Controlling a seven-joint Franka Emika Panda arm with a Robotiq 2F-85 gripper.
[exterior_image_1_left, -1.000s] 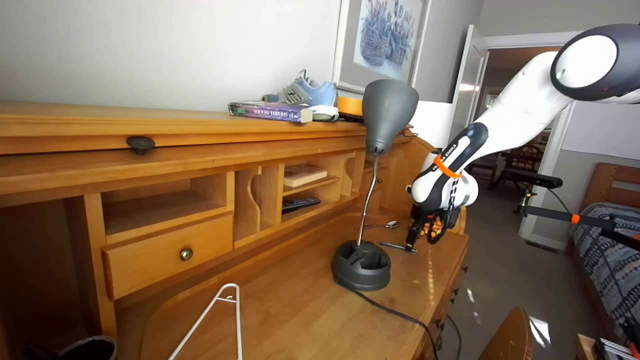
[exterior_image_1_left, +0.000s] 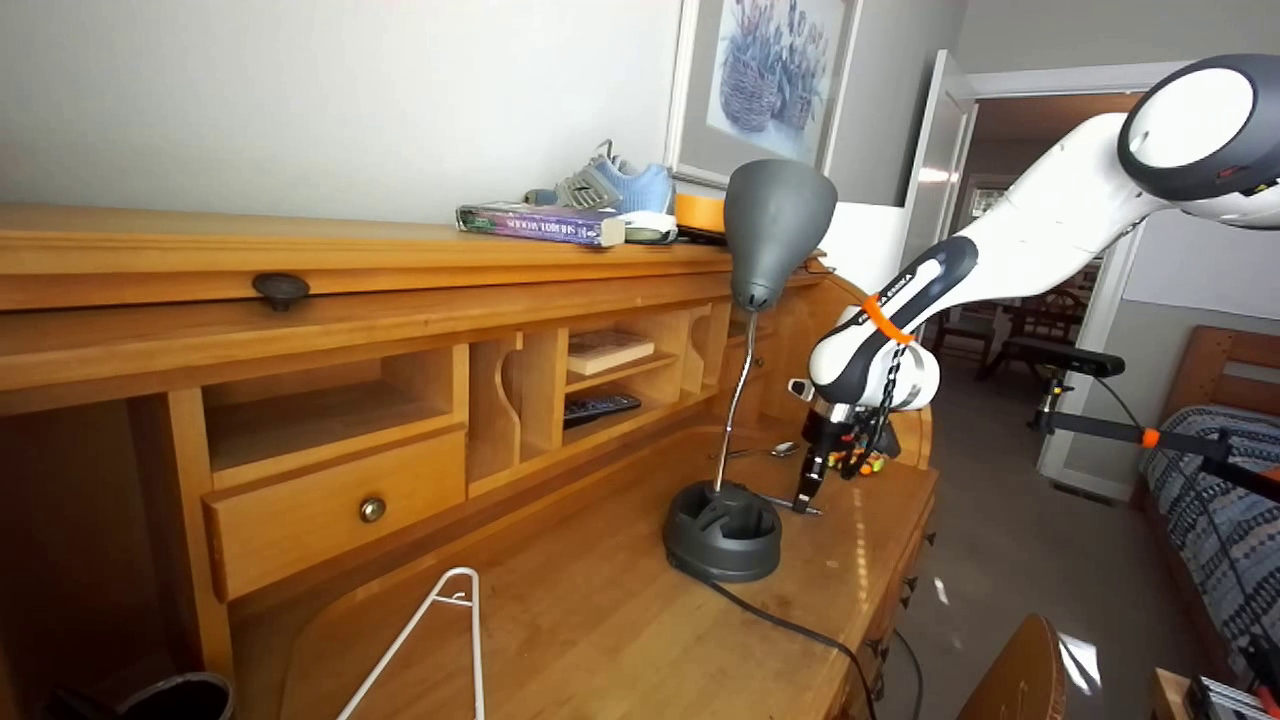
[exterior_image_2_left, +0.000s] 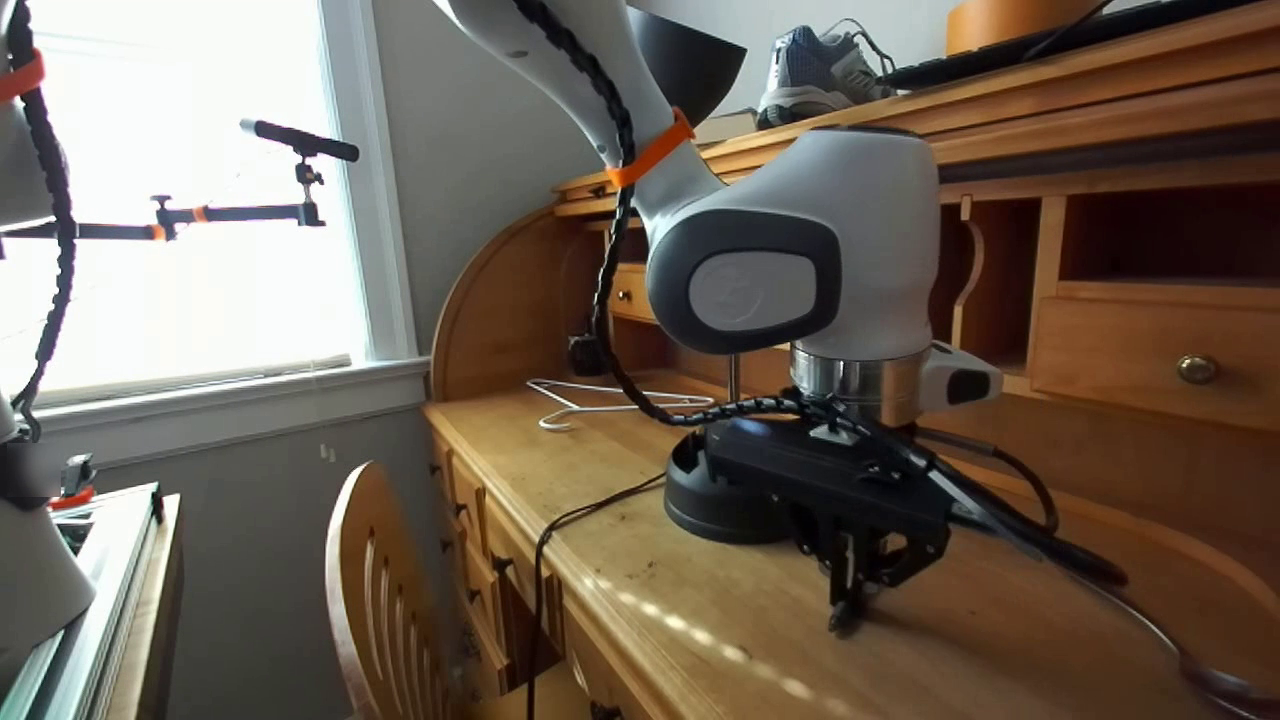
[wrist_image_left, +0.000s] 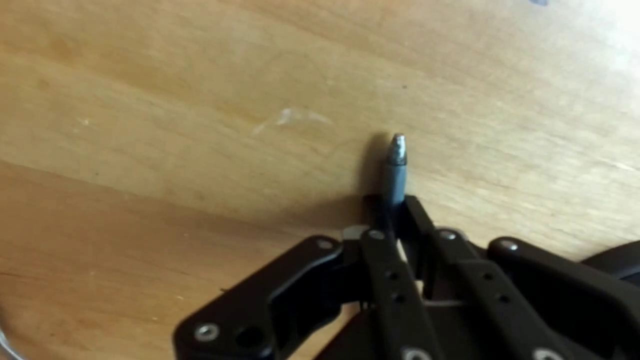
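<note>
A slim grey pen (wrist_image_left: 394, 180) with a metallic tip pokes out beyond the fingertips of my gripper, which is shut on it. In exterior view 1 the gripper (exterior_image_1_left: 803, 504) points down, close to the desk surface, and the pen (exterior_image_1_left: 815, 511) lies roughly level across its fingertips. Whether the pen still touches the wood is hard to tell. Just beside it stands the dark grey lamp (exterior_image_1_left: 722, 540), whose round base has open compartments. The pen cannot be made out in exterior view 2, where the gripper (exterior_image_2_left: 846, 614) is low over the desk.
A spoon (exterior_image_1_left: 785, 449) lies farther back on the desk. Toward the near end there is a white hanger (exterior_image_1_left: 476, 636), with bare desk (exterior_image_1_left: 576, 612) between it and the lamp. The lamp's cord (exterior_image_1_left: 780, 620) runs over the front edge. Cubbies (exterior_image_1_left: 612, 402) line the back.
My gripper has moved a little toward the exterior view 1 camera and closer to the lamp base. The pen has shifted the same way with it.
</note>
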